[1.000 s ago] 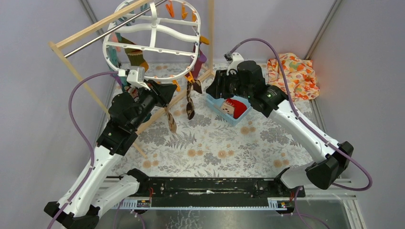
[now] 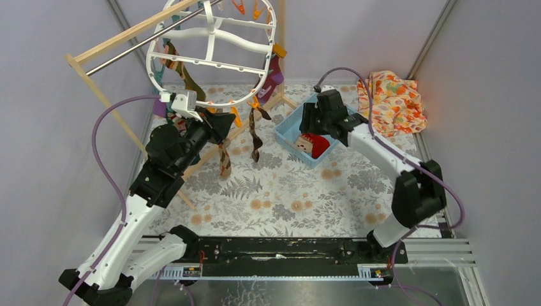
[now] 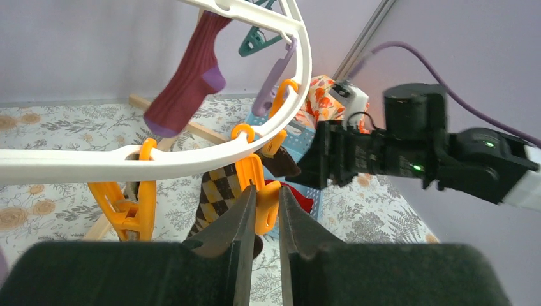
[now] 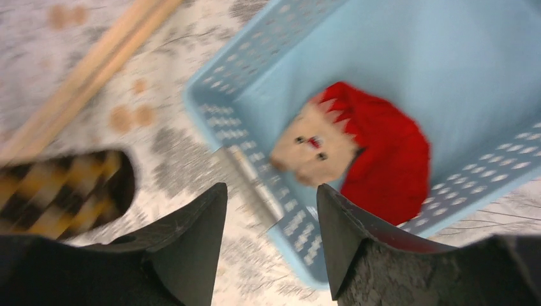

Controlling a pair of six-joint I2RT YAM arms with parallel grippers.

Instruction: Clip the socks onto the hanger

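The white hanger [image 2: 210, 60] hangs from a wooden stand with several socks clipped on it, among them a purple sock [image 3: 182, 95] and checked socks. In its own view, my left gripper has its fingertips at an orange clip [image 3: 249, 172] on the hanger's rim; whether it grips it is unclear. My right gripper is open above a blue basket [image 4: 446, 51], empty between its fingers. Inside lies a red sock with a beige face [image 4: 383, 153].
A flowered orange cloth [image 2: 389, 102] lies at the back right. Wooden bars of the stand run along the table's left. The front middle of the table [image 2: 287, 204] is clear.
My right arm has swung from beside the hanger to over the basket and lower. The hanger and its socks have swayed slightly. My left arm has barely moved.
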